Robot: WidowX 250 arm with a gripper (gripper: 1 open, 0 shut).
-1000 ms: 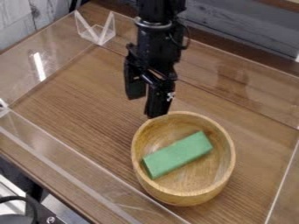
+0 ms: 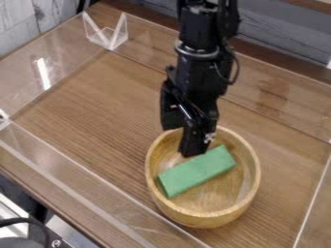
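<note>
My black gripper (image 2: 187, 134) reaches down from the top centre to just above the back part of a round tan bowl (image 2: 246, 199), its fingers open. A green rectangular block (image 2: 195, 170) lies inside the bowl, a little in front of the fingertips.
A clear angular plastic object (image 2: 106, 31) stands at the back left of the wooden table (image 2: 77, 126). The left and middle of the table are otherwise clear. Black cable or tubing (image 2: 26, 232) shows at the bottom left corner.
My gripper has moved down and toward the front, closer to the bowl and the green block. The bowl and block look unmoved.
</note>
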